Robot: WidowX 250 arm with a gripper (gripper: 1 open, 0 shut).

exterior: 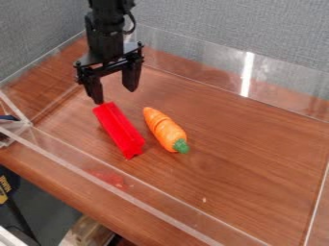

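Note:
A black gripper (113, 88) hangs over the upper left of the wooden surface, its two fingers spread apart with nothing seen between them. Just below it a long red block (119, 130) lies diagonally. To that block's right lies an orange toy carrot (164, 127) with a green top pointing toward the lower right.
Clear plastic walls (247, 72) edge the wooden surface (251, 163), with a grey textured backdrop behind. The right half of the surface is free. Some objects, too small to identify, sit outside at the left edge.

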